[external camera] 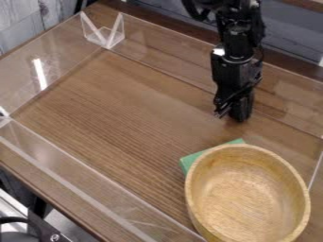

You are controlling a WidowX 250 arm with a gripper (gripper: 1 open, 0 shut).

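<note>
My black gripper (235, 110) reaches down from the top right to just above the table, its tip region too dark to show how the fingers stand. A green block (195, 157) lies below it, apart from the gripper and mostly hidden behind a large wooden bowl (246, 198) at the bottom right.
The wooden table (101, 118) is mostly clear across its middle and left. A clear plastic holder (104, 30) stands at the top left. A grey wall runs along the back right. Dark cables lie past the table's lower left edge.
</note>
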